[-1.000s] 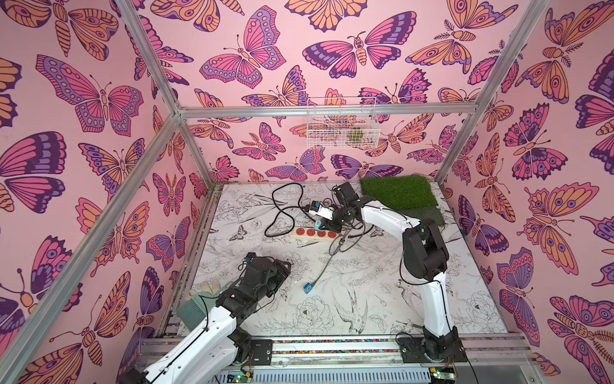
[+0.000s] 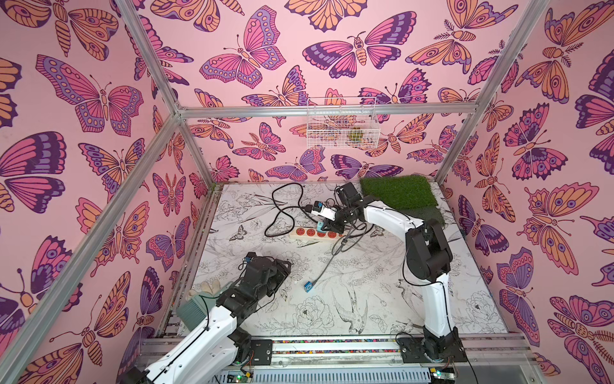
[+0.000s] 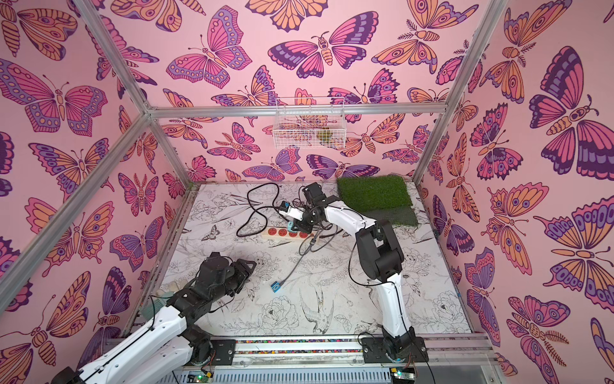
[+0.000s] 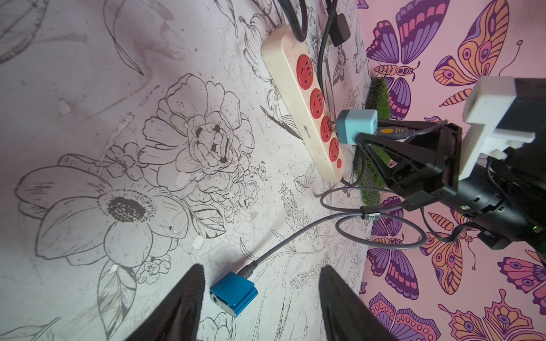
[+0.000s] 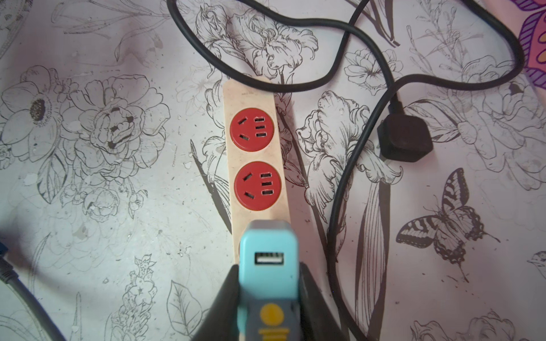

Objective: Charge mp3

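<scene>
My right gripper (image 2: 329, 224) is shut on a light-blue charger (image 4: 355, 125) with a grey cable in its end, held at the power strip (image 4: 295, 99); its prongs are at the third red socket from the far end, and whether they are inserted I cannot tell. In the right wrist view the charger (image 5: 267, 238) covers the lower sockets. The blue mp3 player (image 4: 233, 292) lies on the table at the cable's other end. My left gripper (image 2: 278, 272) hangs over the near left, its fingers apart in the left wrist view, nothing between them.
A black cable (image 5: 341, 56) loops behind the strip, with a black plug (image 5: 403, 136) beside it. Grass mats (image 2: 396, 192) lie at the back right, beige items (image 2: 208, 288) at the near left. The table's middle front is clear.
My right gripper and the charger have shifted slightly to the right along the strip over the last second. The left arm has stayed still.
</scene>
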